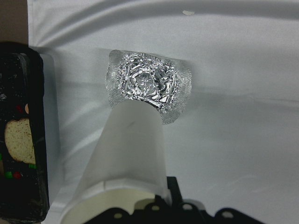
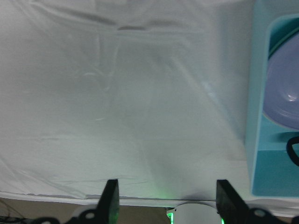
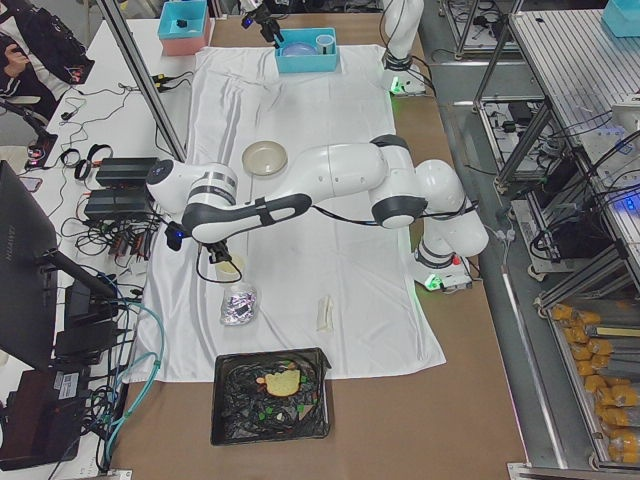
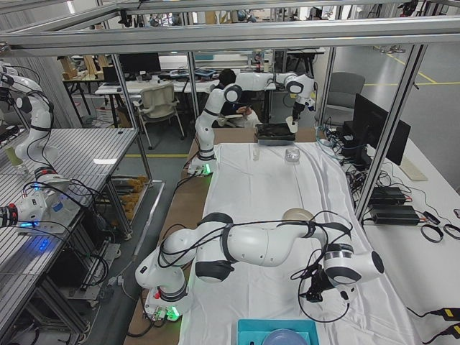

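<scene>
My left gripper [image 3: 222,254] is shut on a white paper cup [image 1: 122,149], held tilted above the cloth near a crumpled foil packet [image 3: 238,305], also in the left wrist view [image 1: 147,81]. A black tray [image 3: 220,400] holds a bread slice [image 3: 283,382] and small bits. A small pale item [image 3: 325,313] lies on the cloth. My right gripper is open, over the cloth beside a blue bin [image 2: 256,93] with a lilac bowl [image 2: 285,84].
A beige plate [image 3: 264,157] lies mid-cloth. The bin also holds a cup [image 3: 325,43]. The cloth has free room around the packet and between the plate and the bin. Monitor and cables crowd the left side.
</scene>
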